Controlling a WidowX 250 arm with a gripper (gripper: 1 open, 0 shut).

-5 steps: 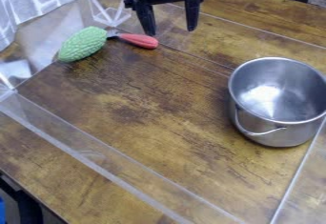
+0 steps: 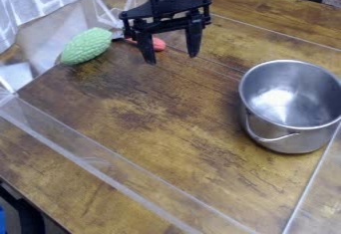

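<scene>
The black gripper hangs over the back middle of the wooden table, its two fingers spread wide. Under it, partly hidden by its left finger, lies a red-handled utensil. A green ridged object lies to its left. On the right stands a large steel pot with a handle on its front side.
Clear plastic walls or edges run along the front left and right of the table. The middle and front of the tabletop are bare.
The gripper has moved forward and down in the view, now covering part of the red-handled utensil. The pot and green object stay where they were.
</scene>
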